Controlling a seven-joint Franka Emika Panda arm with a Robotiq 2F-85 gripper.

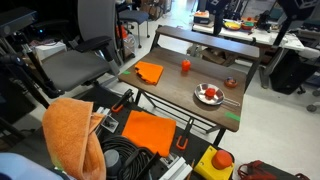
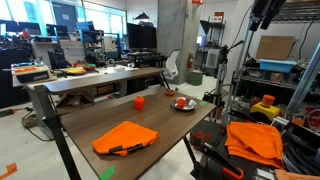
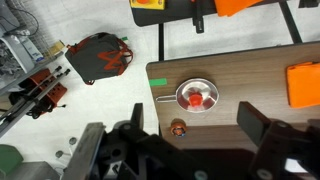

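Note:
My gripper is open in the wrist view, its two dark fingers wide apart with the table and a small round reddish-brown object seen between them. Below it, a silver pan (image 3: 209,88) with a thin handle rests on the brown table, a red item (image 3: 196,99) inside it. Near the left finger lies a small round reddish-brown object (image 3: 178,128). A red ball-like thing (image 1: 186,64) stands on the table away from the pan; the wrist view does not show it clearly. Folded orange cloth (image 2: 126,136) lies at the other end of the table, a dark object on it.
Several items crowd the floor and bench near the table: another orange cloth (image 1: 148,131), a yellow box (image 1: 214,165) and coiled black cables. An office chair (image 1: 78,55) stands beside the table. The table's middle has bare room.

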